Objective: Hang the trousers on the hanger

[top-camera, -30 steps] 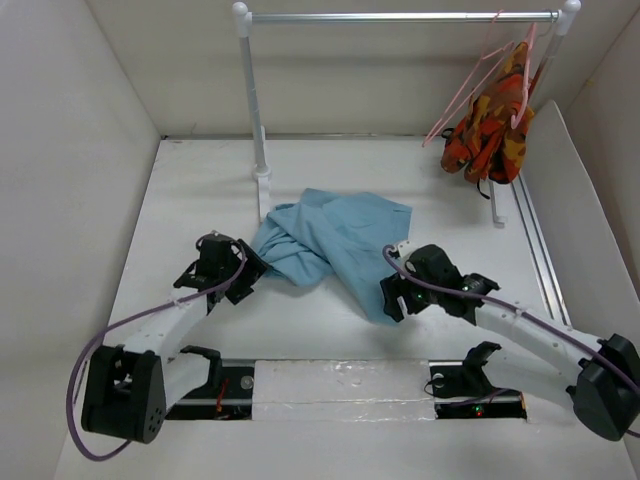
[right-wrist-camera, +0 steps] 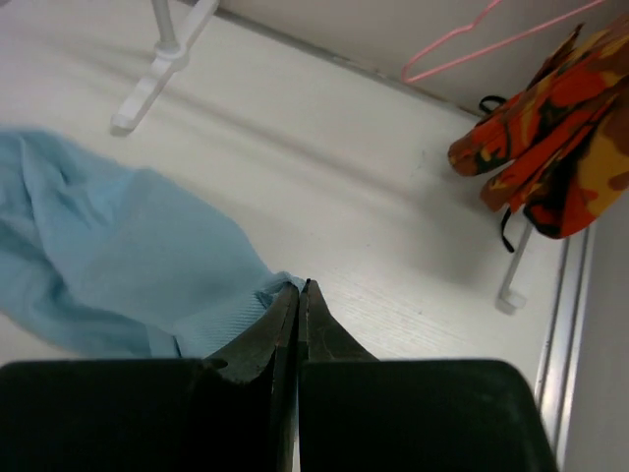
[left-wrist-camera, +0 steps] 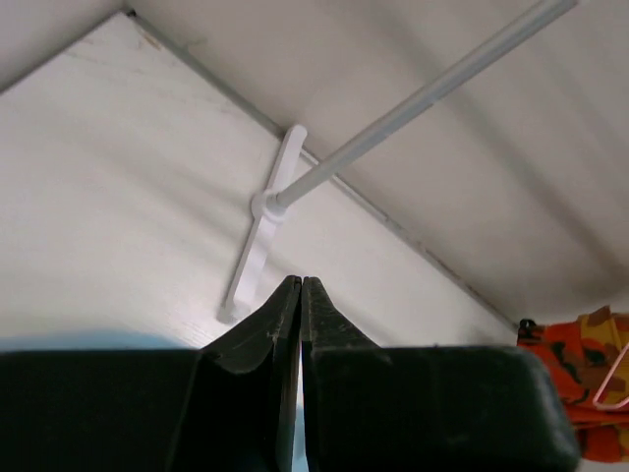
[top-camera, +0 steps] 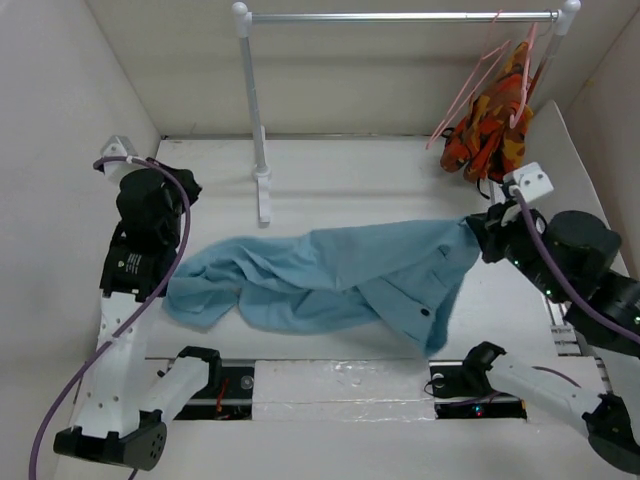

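Light blue trousers (top-camera: 330, 280) stretch across the white floor, their right end lifted at my right gripper (top-camera: 475, 225), which is shut on the fabric; in the right wrist view the cloth (right-wrist-camera: 157, 246) reaches its fingertips. My left gripper is raised at the left and shut, no cloth visible between its fingers. Pink hangers (top-camera: 458, 100) hang at the rail's right end, beside orange camouflage clothing (top-camera: 485, 115).
A metal rail (top-camera: 400, 17) spans the back on white posts (top-camera: 250, 100), with feet (top-camera: 263, 200) on the floor. Bare floor (top-camera: 350, 170) lies behind the trousers. Walls enclose both sides.
Both arms have risen and moved outward, the right one to the right with the trousers' end. The trousers are now drawn out into a longer, lower strip across the floor.
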